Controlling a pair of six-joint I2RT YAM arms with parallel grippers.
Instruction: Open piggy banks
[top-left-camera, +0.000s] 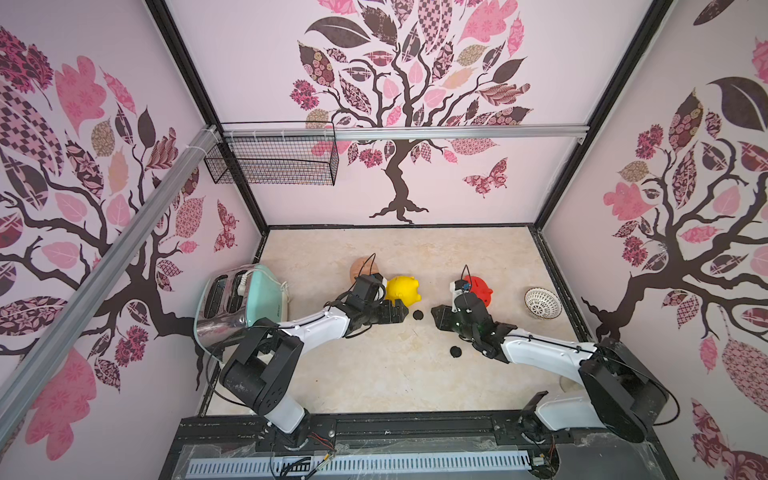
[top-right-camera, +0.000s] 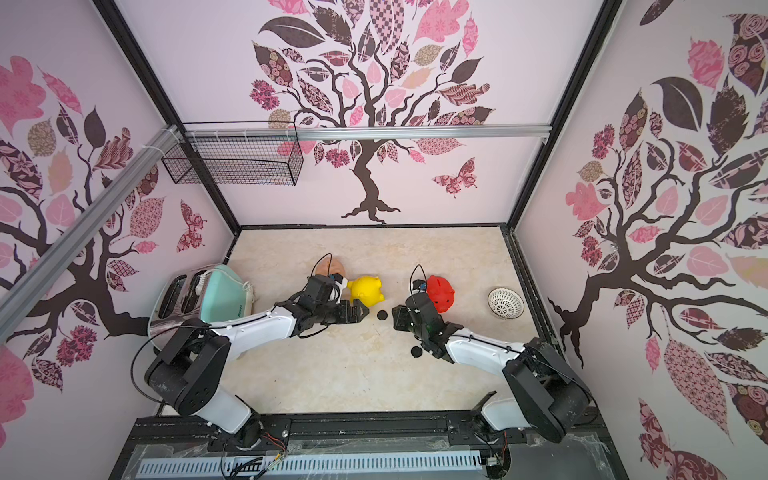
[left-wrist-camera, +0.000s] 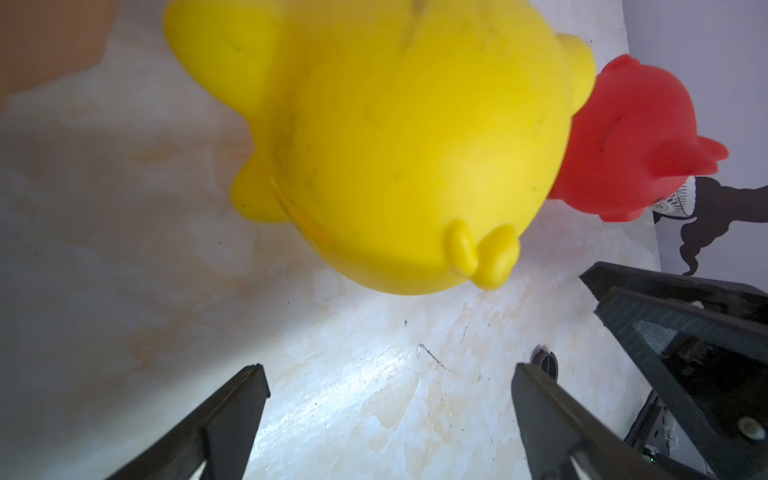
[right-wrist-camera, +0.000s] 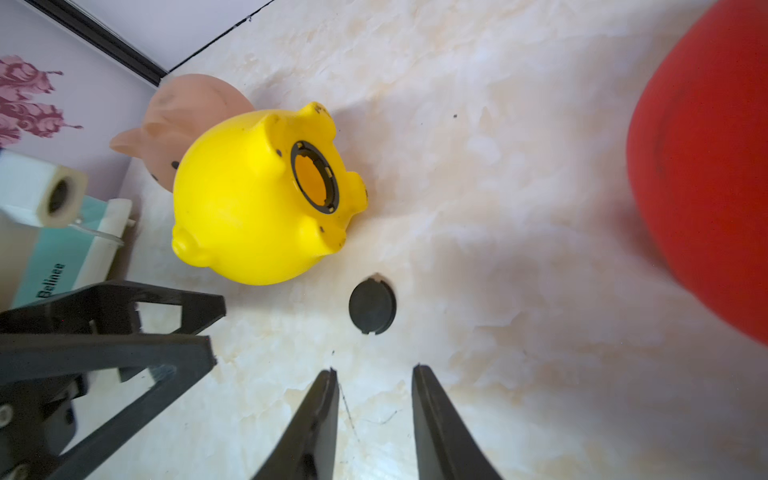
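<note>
A yellow piggy bank (right-wrist-camera: 240, 208) lies on its side, its belly hole uncovered inside a black ring. A loose black plug (right-wrist-camera: 372, 305) sits on the table beside it; another (top-left-camera: 455, 351) lies nearer the front. A red piggy bank (top-right-camera: 440, 293) sits to the right, and a pink one (right-wrist-camera: 184, 112) behind the yellow. My left gripper is open just in front of the yellow bank, holding nothing. My right gripper hangs between the banks; its fingertips are close, with a narrow gap and nothing visible between them.
A mint toaster (top-left-camera: 264, 296) stands at the far left, a white woven bowl (top-left-camera: 542, 302) at the far right. A wire basket (top-left-camera: 272, 160) hangs on the back rail. The front of the table (top-left-camera: 384, 376) is mostly clear.
</note>
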